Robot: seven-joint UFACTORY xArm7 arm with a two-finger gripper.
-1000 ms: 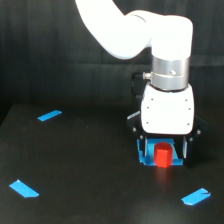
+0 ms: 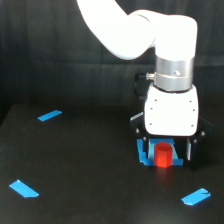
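A small red object (image 2: pixel 163 155) stands on the dark table, right of centre in the camera view. Blue material (image 2: pixel 142 152) shows behind it and at both sides; whether this is one piece or several I cannot tell. My gripper (image 2: pixel 165 146) points down just above and behind the red object. Its white hand body covers what lies further back. The fingers are too dark and small to make out clearly, so their spacing and any contact with the red object cannot be judged.
Strips of blue tape lie on the table: one at the back left (image 2: pixel 50 115), one at the front left (image 2: pixel 24 188) and one at the front right (image 2: pixel 196 197). The table's left and middle are otherwise clear. A dark curtain (image 2: pixel 50 50) hangs behind.
The arm and hand have shifted slightly to the right. The red object and the tape strips stay where they were.
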